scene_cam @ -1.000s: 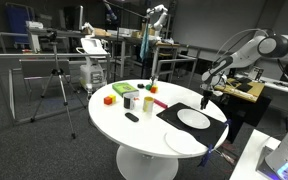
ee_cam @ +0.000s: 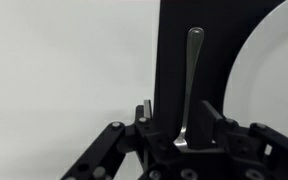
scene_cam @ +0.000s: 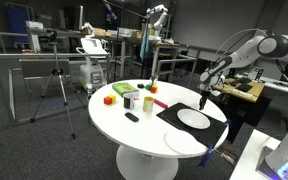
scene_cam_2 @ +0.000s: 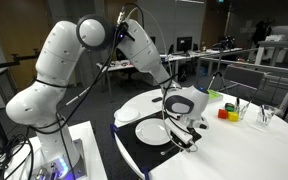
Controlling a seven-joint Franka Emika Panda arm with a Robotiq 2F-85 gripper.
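Observation:
A slim metal utensil [ee_cam: 190, 75] lies on a black mat [ee_cam: 172, 40], its rounded handle end pointing away in the wrist view; its wider end is partly hidden by my gripper. The gripper stands over this lower part, with its fingers apart on either side of the utensil and no grip visible. Right of the utensil is a white plate [ee_cam: 274, 75], which exterior view 1 shows whole as the plate [scene_cam: 193, 118] on the mat. In that view my gripper [scene_cam: 203, 101] is low at the mat's far edge, just behind the plate.
A green tray [scene_cam: 124, 88], a yellow cup [scene_cam: 148, 104], a red block [scene_cam: 109, 100] and other small items stand across the round white table [scene_cam: 109, 120]. A dark object [scene_cam: 132, 117] lies near its front left. In the wrist view, white table surface [ee_cam: 69, 80] is bare left of the mat.

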